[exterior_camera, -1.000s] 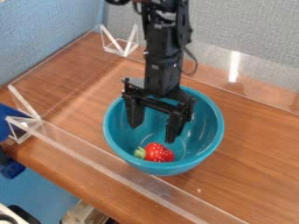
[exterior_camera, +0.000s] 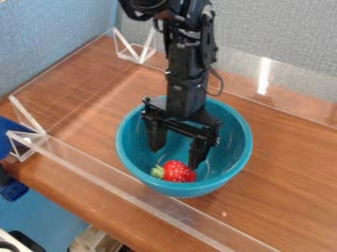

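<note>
A teal bowl stands on the wooden table. A red strawberry with a green top lies on its floor toward the front. My black gripper hangs down inside the bowl just above and behind the strawberry, open, with its two fingers apart and nothing seen held between them.
Clear low walls with white brackets edge the wooden table at front, back and left. A blue object sits at the left, outside the wall. The table is free right of the bowl and at the back left.
My gripper has moved down into the bowl, closer to the strawberry. The bowl and strawberry look unmoved.
</note>
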